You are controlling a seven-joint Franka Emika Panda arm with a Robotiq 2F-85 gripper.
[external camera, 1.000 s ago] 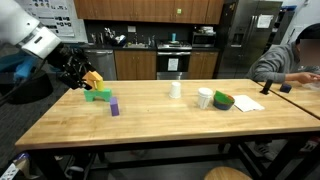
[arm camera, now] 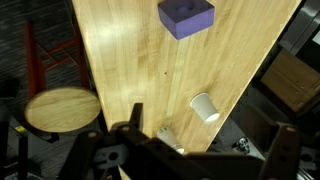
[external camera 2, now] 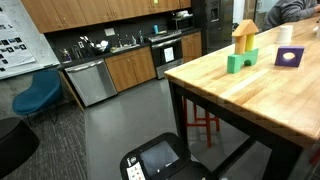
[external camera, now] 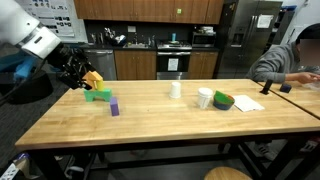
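In exterior view 2, a green block (external camera 2: pixel 241 62) stands on the table, with a yellow block (external camera 2: pixel 240 45) on it and an orange triangular piece (external camera 2: pixel 245 28) on top. A purple block (external camera 2: pixel 289 56) with an opening through it stands apart to the right; the wrist view shows this purple block (arm camera: pixel 187 17) at its top edge. My gripper has its two dark fingers wide apart, nothing held between them. From exterior view 1 the arm hangs at the left, beside the green block (external camera: pixel 97 95) and yellow block (external camera: pixel 92 79); exact fingertip distance is unclear.
Two white cups (external camera: pixel 204 97) (external camera: pixel 175 89) and a dark green bowl (external camera: pixel 223 101) stand farther right. Beyond them lies a white sheet (external camera: pixel 248 103). A person (external camera: pixel 295 65) sits at the right end. The front middle of the table (external camera: pixel 170 125) is clear.
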